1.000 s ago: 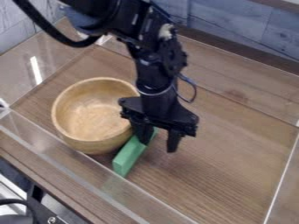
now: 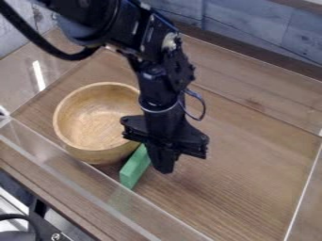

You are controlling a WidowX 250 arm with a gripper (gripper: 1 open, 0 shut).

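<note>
My gripper (image 2: 164,155) points down just right of a wooden bowl (image 2: 88,113), its fingers shut at the upper end of a green block (image 2: 132,171). The block lies lengthwise on the wooden surface beside the bowl, partly hidden by the gripper. Whether anything is between the fingers cannot be made out.
The wooden surface (image 2: 246,174) is clear to the right and behind the arm. A clear rail runs along the near left edge, with dark cables beyond it at the lower left.
The gripper has shifted slightly downward in the view since one second ago, and its fingers look closer together. The bowl and block look unmoved.
</note>
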